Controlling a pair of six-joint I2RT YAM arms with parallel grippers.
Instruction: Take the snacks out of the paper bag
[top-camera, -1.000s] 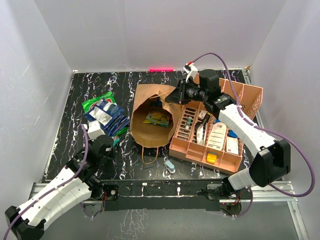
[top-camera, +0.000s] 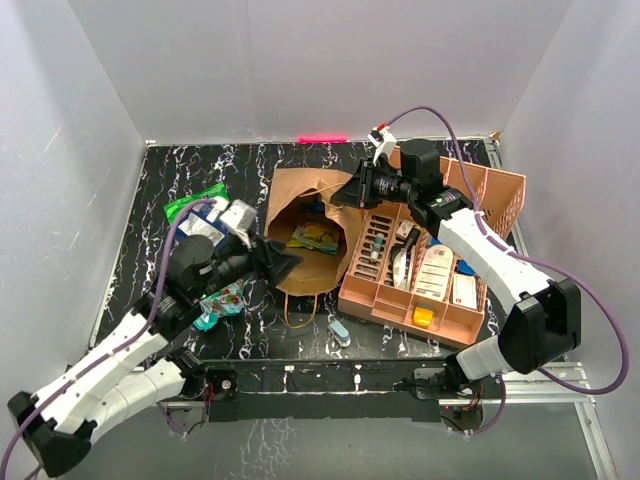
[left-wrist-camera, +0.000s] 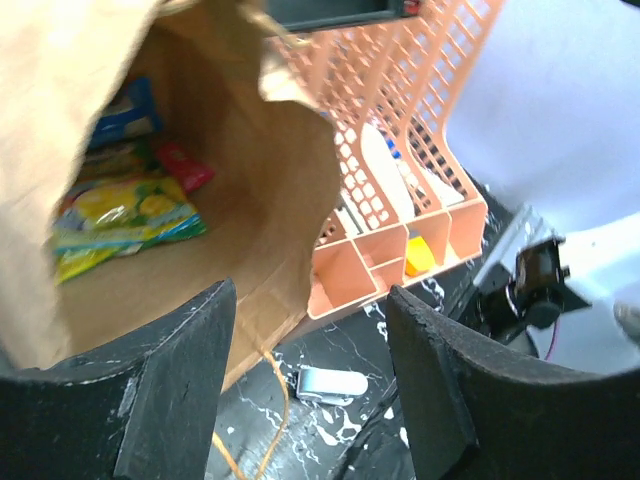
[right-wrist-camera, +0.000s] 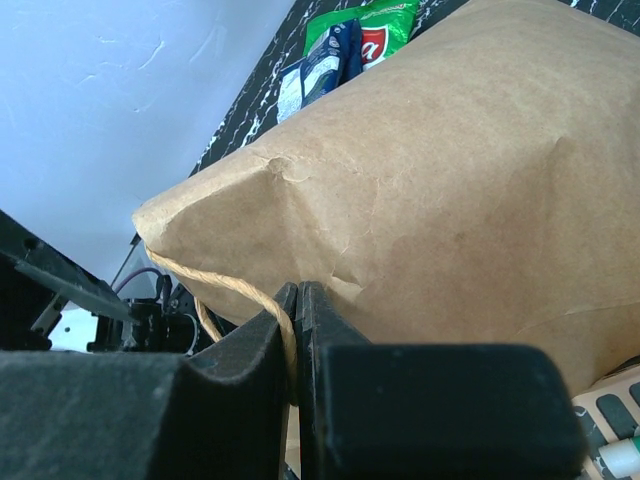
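Note:
A brown paper bag lies on its side, its mouth facing the front of the table. Inside it show a yellow-green snack packet, a small red packet and a blue packet. My left gripper is at the left of the bag's mouth; its fingers stand apart with nothing between them in the left wrist view. At the bag's upper right edge, my right gripper is shut on the twisted paper handle. Left of the bag lie a green packet, blue packets and a teal packet.
An orange compartment box with several items stands right of the bag. A small grey-blue object lies in front of it. The second bag handle loops onto the table before the mouth.
My left arm has swung right and forward from the front left to the bag's mouth, uncovering the teal packet. The right arm and bag have stayed put.

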